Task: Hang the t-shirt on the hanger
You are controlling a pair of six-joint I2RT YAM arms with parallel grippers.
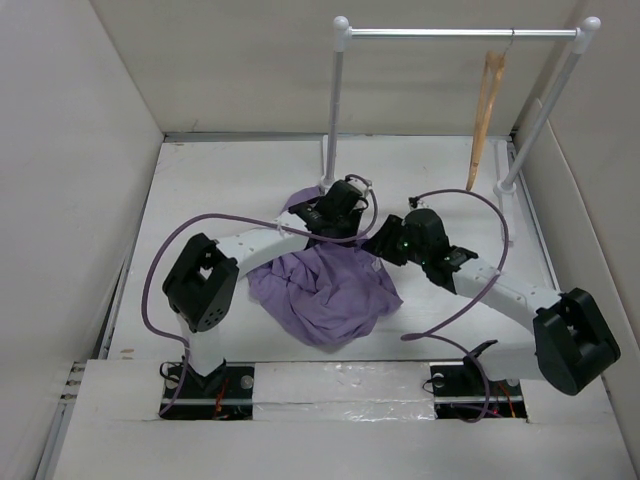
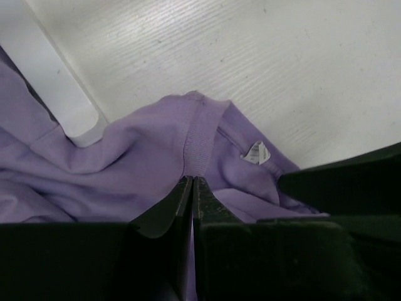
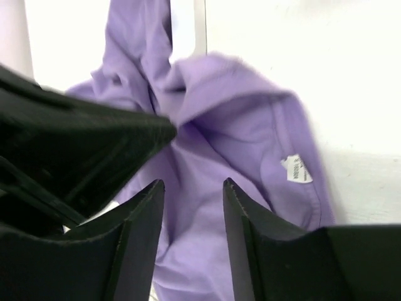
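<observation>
The purple t-shirt (image 1: 315,300) lies crumpled on the white floor, its folded edge with a small tag (image 2: 255,152) showing in both wrist views. My left gripper (image 1: 350,215) is over the shirt's upper part; in the left wrist view its fingertips (image 2: 188,191) meet, shut, with the shirt's edge pinched between them. My right gripper hovers over the shirt's right edge, fingers apart above the fabric. The wooden hanger (image 1: 485,105) hangs from the rail at the right.
A white rack (image 1: 440,33) stands at the back, its left post (image 1: 335,110) and foot beside the shirt. The floor to the left of the shirt and under the hanger is clear.
</observation>
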